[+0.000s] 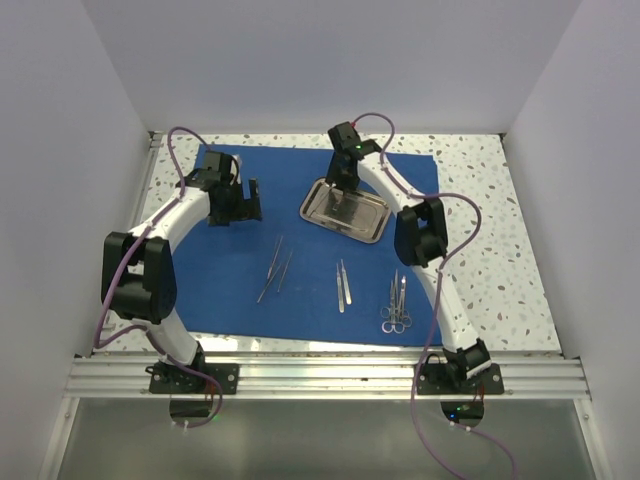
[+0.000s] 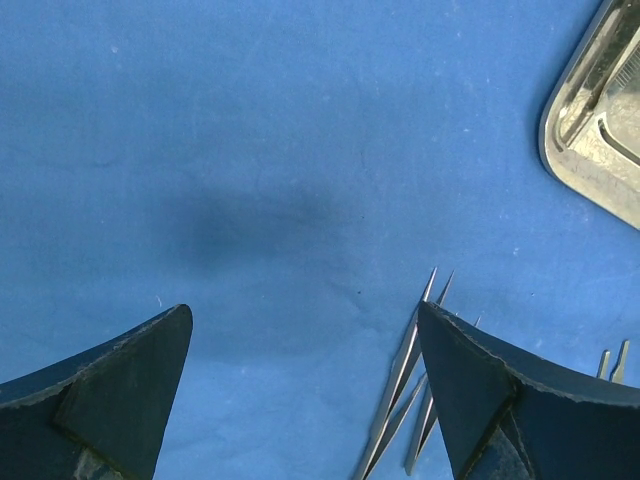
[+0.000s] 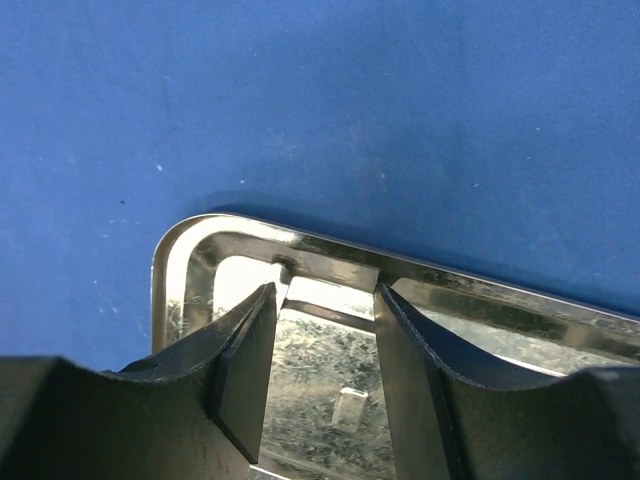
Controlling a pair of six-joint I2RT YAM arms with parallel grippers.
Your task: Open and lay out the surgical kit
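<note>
A shiny metal tray (image 1: 372,220) lies on the blue cloth (image 1: 225,290). Over the tray's far rim hangs my right gripper, part open. In the right wrist view a gap shows between its fingers, with reflective tray surface behind; a small dark tip by the left finger is too unclear to name. To the left of the tray, above bare cloth, my left gripper is wide open and empty. Tweezers (image 1: 273,262) lie at mid-left, two slim handled instruments (image 1: 343,288) below the tray, and several ring-handled instruments (image 1: 398,310) at the front right.
Bare cloth surrounds the tray and separates the instrument groups. The speckled tabletop (image 1: 500,240) is clear on the right. Grey walls (image 1: 320,70) enclose the table at the back and sides.
</note>
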